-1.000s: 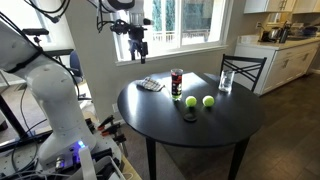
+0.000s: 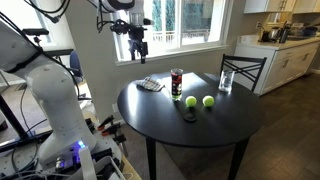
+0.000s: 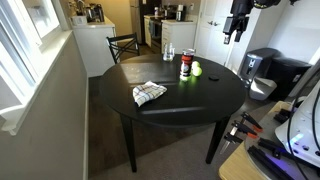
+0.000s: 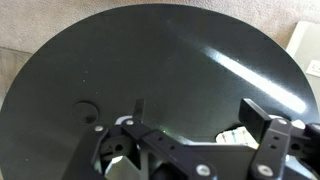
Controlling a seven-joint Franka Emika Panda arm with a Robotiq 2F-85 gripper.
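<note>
High over the round black table [image 2: 165, 128], near its side away from the window, hangs my gripper [image 2: 138, 56], pointing down. The wrist view shows the gripper open, its two fingers wide apart with only bare tabletop between them. A red can-like object [image 2: 176, 84] stands upright near the table's middle. Two green balls [image 2: 208, 101] lie beside it. A small black disc [image 2: 189, 117] rests flat closer to the near edge. A crumpled, patterned cloth [image 3: 148, 92] lies on the table; in the wrist view the cloth [image 4: 237, 135] is partly hidden behind one finger.
A clear container [image 2: 226, 80] stands toward the chair side of the table. A black chair [image 2: 247, 71] is at the table's edge. Windows [image 2: 170, 24] line one side. Much of the tabletop around the disc is free.
</note>
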